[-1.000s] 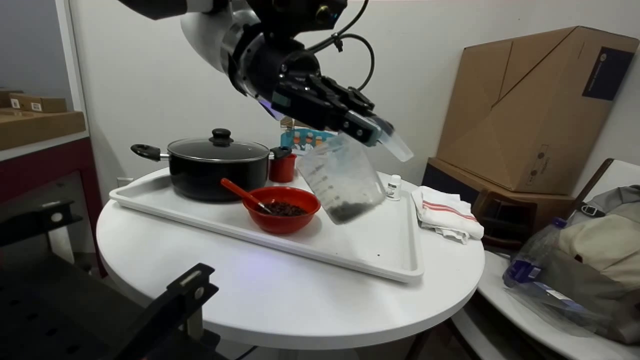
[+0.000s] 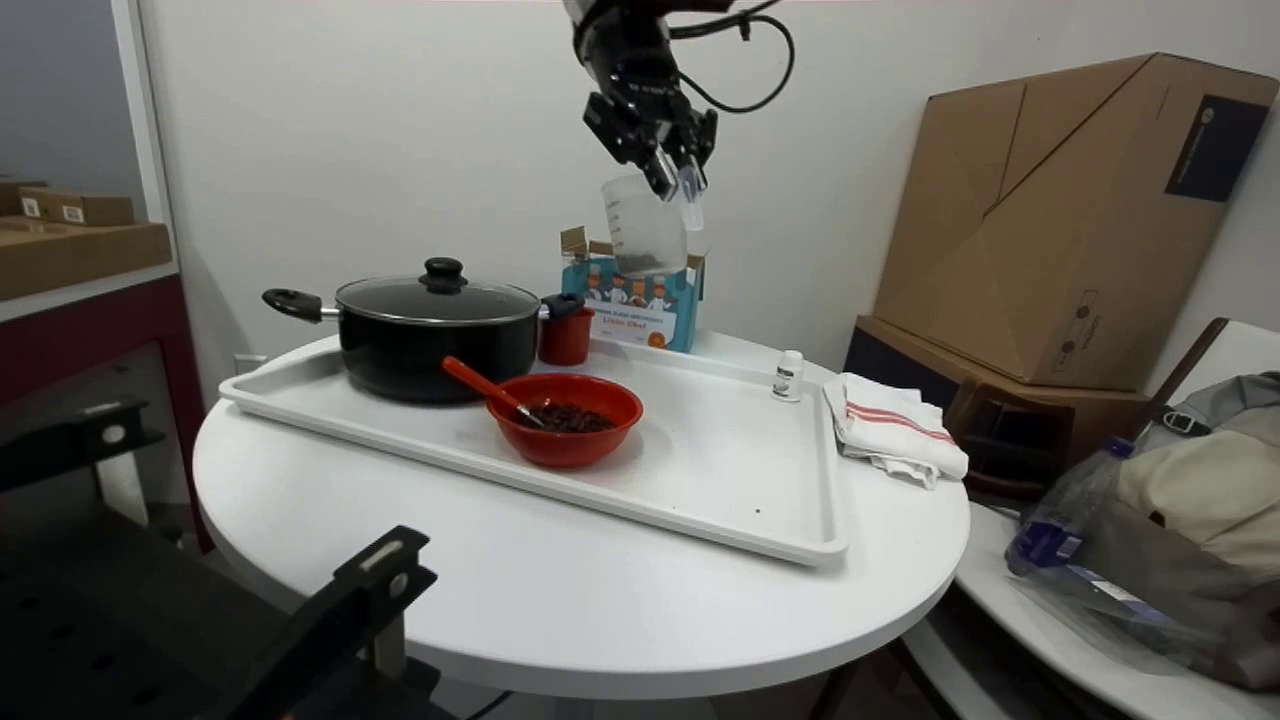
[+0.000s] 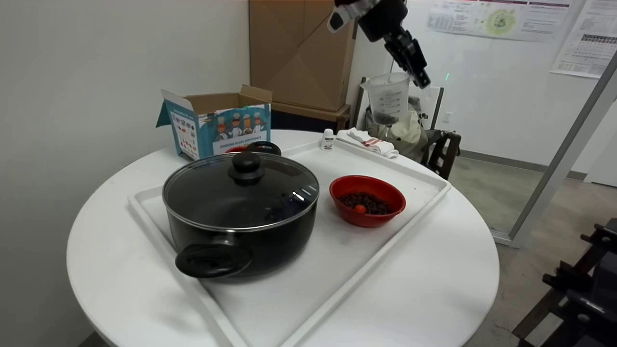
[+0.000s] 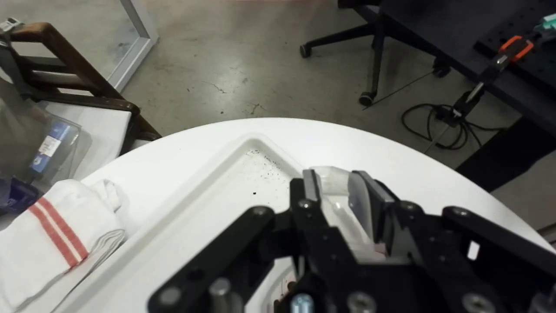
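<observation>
A clear measuring cup (image 2: pixel 645 228) hangs in the air over the far part of the tray, some dark bits at its bottom. My gripper (image 2: pixel 681 180) is shut on its handle; in the second exterior view the cup (image 3: pixel 388 99) looks nearly upright. Between the fingers in the wrist view shows the translucent handle (image 4: pixel 339 208), the gripper covering much of the rest. On the tray (image 2: pixel 720 450) sits a red bowl (image 2: pixel 564 446) of dark beans or chips, a red-handled spoon (image 2: pixel 474 378) leaning in it.
A lidded black pot (image 2: pixel 438 342) fills the tray's left side, a red cup (image 2: pixel 566 338) behind it. At the back stand an open cardboard box (image 3: pixel 217 124) and a small white bottle (image 2: pixel 787 376). A folded towel (image 2: pixel 894 426) lies right of the tray. The tray's right part is clear.
My gripper and the measuring cup have gone up and away toward the back wall, off from beside the red bowl. The cup hangs straighter than before. Bowl, pot and towel stay put.
</observation>
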